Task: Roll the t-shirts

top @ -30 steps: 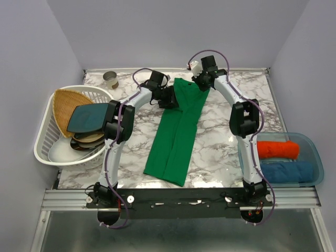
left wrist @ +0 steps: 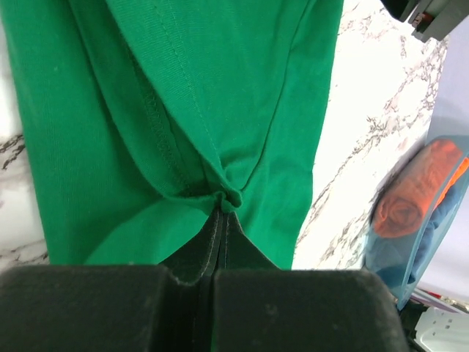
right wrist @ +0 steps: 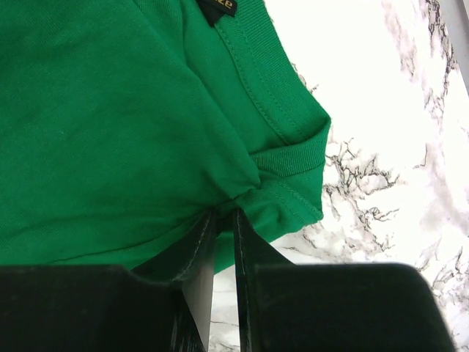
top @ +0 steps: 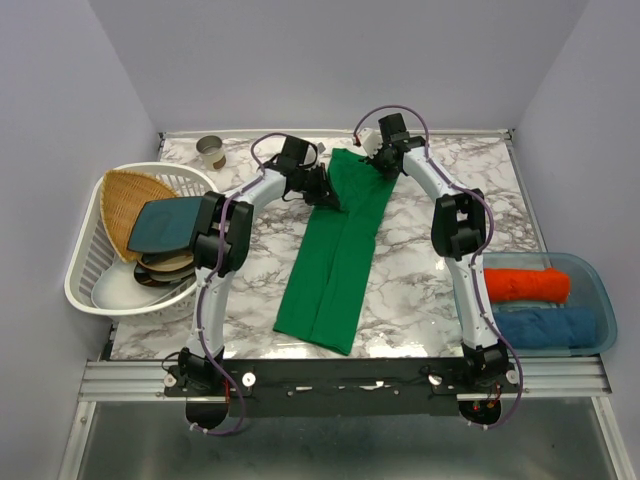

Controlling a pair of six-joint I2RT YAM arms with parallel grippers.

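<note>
A green T-shirt (top: 325, 285) lies lengthwise on the marble table, its sides folded inward. My left gripper is shut at the fold in its upper middle; in the left wrist view its tips touch a bunched edge, with nothing clearly between them. My right gripper is down on the shirt's far right corner, tips close together in the cloth by the folded ribbed band and black label (right wrist: 216, 9). Whether it pinches the fabric I cannot tell.
A white basket (top: 85, 265) with boards and trays stands at the left, a metal cup (top: 210, 150) behind it. A blue clear bin (top: 590, 275) with orange and blue rolled shirts (top: 525, 285) stands at the right. Table around the shirt is clear.
My right gripper has moved slightly left and down onto the shirt's corner. My left gripper has shifted only slightly.
</note>
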